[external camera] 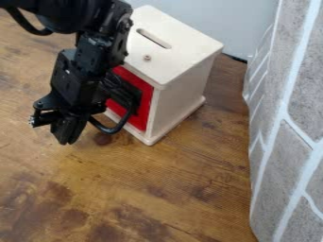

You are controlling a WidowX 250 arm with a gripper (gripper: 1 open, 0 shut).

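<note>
A pale wooden box (177, 66) with a slot in its top stands on the wooden floor, with a red front panel (136, 115) that carries a black loop handle. My black gripper (57, 125) is low at the box's front left, its fingertips shut with nothing seen between them. The arm covers much of the panel and handle, so I cannot tell whether they touch.
A grey brick-patterned wall panel (285, 132) runs along the right, close to the box. A white wall (228, 19) is behind. The wooden floor (139, 198) in the foreground is clear.
</note>
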